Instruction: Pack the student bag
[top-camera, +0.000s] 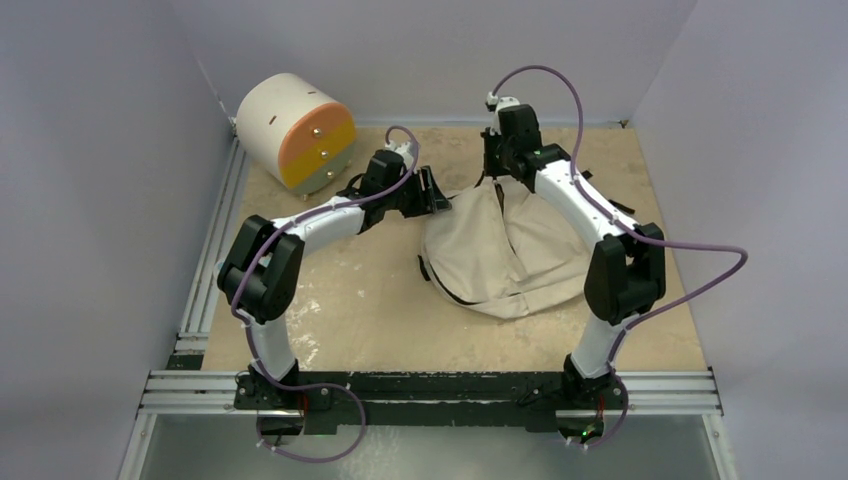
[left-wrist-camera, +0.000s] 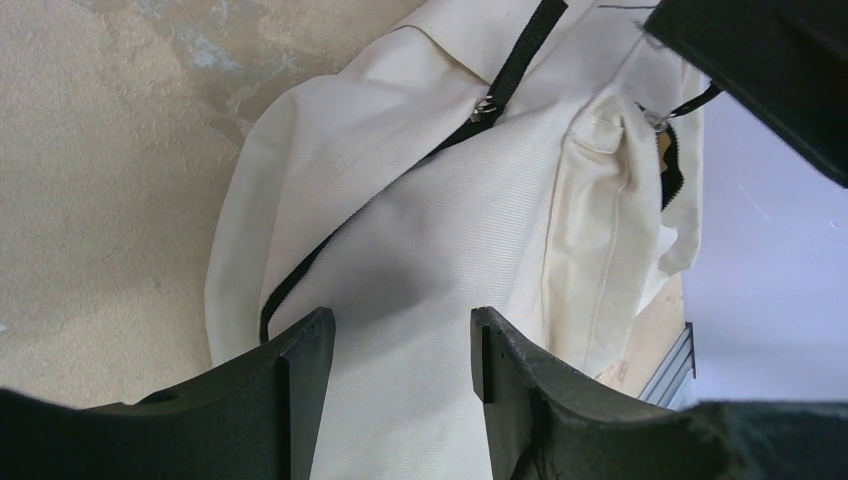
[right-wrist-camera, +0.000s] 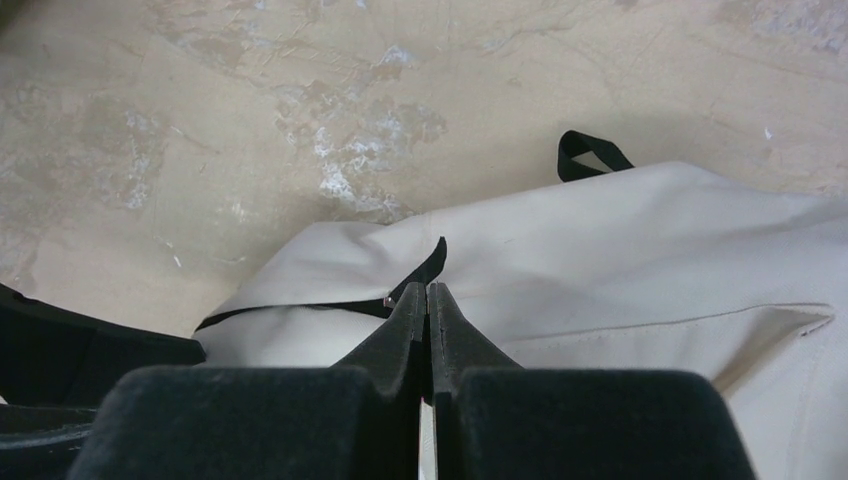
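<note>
A cream cloth bag (top-camera: 470, 245) with black zips lies crumpled on the table. My right gripper is shut on a thin black pull strap (right-wrist-camera: 436, 262) at the bag's far side. In the left wrist view, the strap (left-wrist-camera: 697, 101) runs from the right gripper's tip to a metal zip slider (left-wrist-camera: 655, 121). My left gripper (top-camera: 441, 204) is at the bag's upper left corner. Its fingers (left-wrist-camera: 312, 355) stand apart over the cream cloth, not closed on it. A second black strap with its slider (left-wrist-camera: 484, 108) lies along the nearer zip.
A round cream container with coloured drawers (top-camera: 318, 150) stands at the back left. Bare table (top-camera: 350, 300) lies left of the bag. Black straps (top-camera: 621, 208) stick out at its right edge, with the grey wall beyond.
</note>
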